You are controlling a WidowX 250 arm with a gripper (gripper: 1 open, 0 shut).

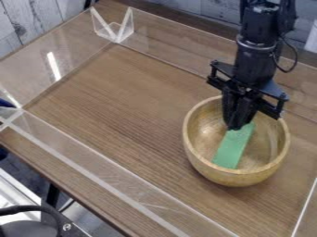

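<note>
A wooden bowl (205, 153) sits on the right side of the table, holding a green rectangular object (231, 148). My black gripper (236, 120) hangs at the bowl's back rim, its tips down inside the bowl near the upper end of the green object. It looks shut; whether anything is between the tips cannot be seen clearly.
The wooden table (99, 111) is clear on the left and front. A small clear plastic object (114, 23) stands at the back left. A dark object (28, 222) lies at the front left edge.
</note>
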